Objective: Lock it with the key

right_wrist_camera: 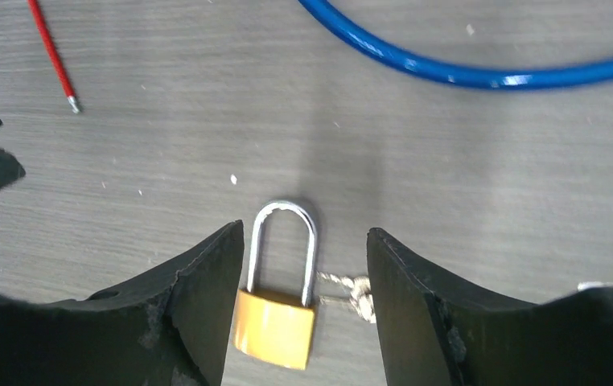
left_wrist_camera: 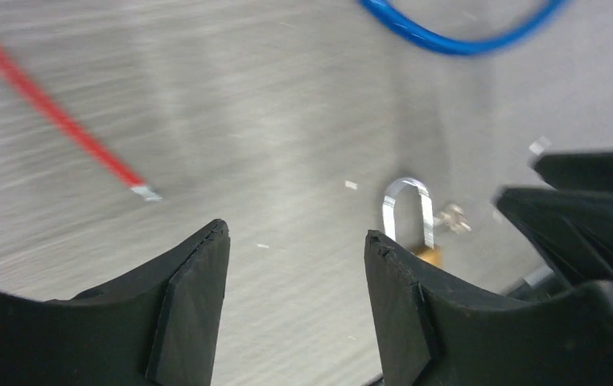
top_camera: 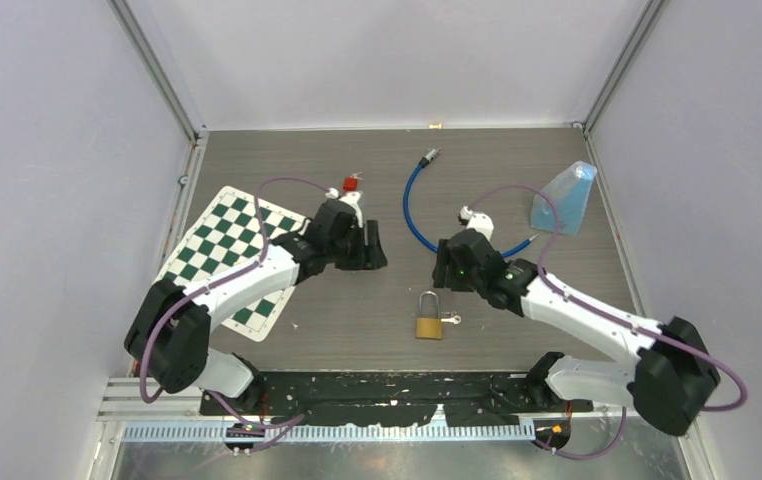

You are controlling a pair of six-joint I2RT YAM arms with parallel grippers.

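A brass padlock (top_camera: 429, 327) with a silver shackle (right_wrist_camera: 283, 206) lies flat near the front middle of the table. Keys (right_wrist_camera: 361, 297) sit at its right side; in the top view a key (top_camera: 451, 319) reaches up to the body. Whether it is in the keyhole is hard to tell. Left of the padlock and farther back, my left gripper (top_camera: 381, 246) is in the air, its fingers apart and empty. My right gripper (top_camera: 437, 277) hangs just behind the padlock, open, with nothing between its fingers. The padlock's lower end is partly hidden in the left wrist view.
A blue cable (top_camera: 412, 210) curves behind the right gripper. A red cable (right_wrist_camera: 51, 50) with a red plug (top_camera: 350, 184) lies behind the left arm. The chessboard (top_camera: 225, 240) is at left, a blue bag (top_camera: 564, 200) at back right. Bare table surrounds the padlock.
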